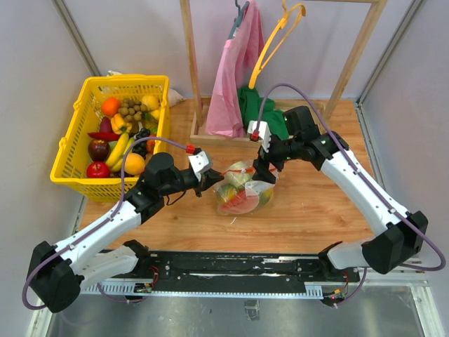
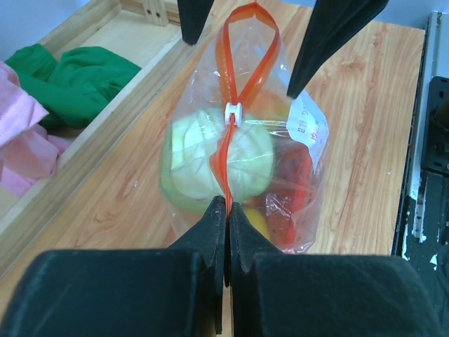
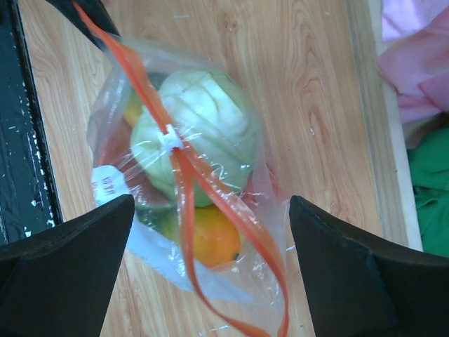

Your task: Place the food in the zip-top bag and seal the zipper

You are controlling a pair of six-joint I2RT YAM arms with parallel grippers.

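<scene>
The clear zip bag (image 1: 242, 200) lies in mid-table holding pale cabbage (image 3: 203, 123), a yellow fruit (image 3: 214, 239) and something red. Its orange zipper (image 2: 228, 70) has a white slider (image 2: 233, 114). My left gripper is shut on the orange zipper end at the bag's left, seen in the left wrist view. Above the bag's right end, my right gripper is open, its fingers either side of the loose zipper strips in the right wrist view.
A yellow basket (image 1: 70, 140) of fruit stands at back left. A wooden rack (image 1: 193, 126) with pink and green cloths is behind the bag. Bare table lies at right and front.
</scene>
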